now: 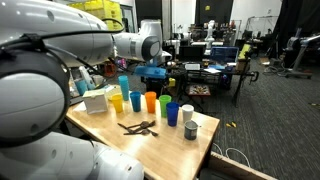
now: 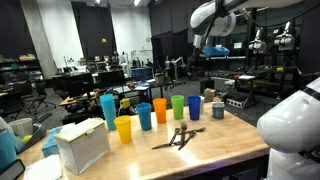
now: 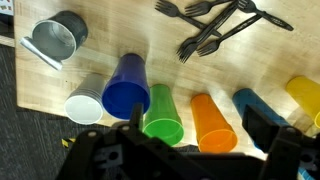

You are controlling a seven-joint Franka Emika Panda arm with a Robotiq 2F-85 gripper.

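My gripper hangs open above the table with nothing between its fingers; it also shows high over the cups as the gripper [image 2: 197,70] in exterior view 2. Below it in the wrist view stand a dark blue cup [image 3: 127,90], a white cup [image 3: 87,100], a green cup [image 3: 163,118], an orange cup [image 3: 211,125], a lighter blue cup [image 3: 252,103] and a yellow cup [image 3: 304,94]. Several black forks [image 3: 215,30] lie loose on the wood. A grey metal cup [image 3: 62,35] sits apart in the upper left corner, a light-coloured strip beside it.
At the table's left side in exterior view 2 are a white box [image 2: 84,147] and a tall blue cup or stack [image 2: 108,110]. The near stretch of the wooden table [image 1: 165,152] is bare. Desks and equipment fill the background.
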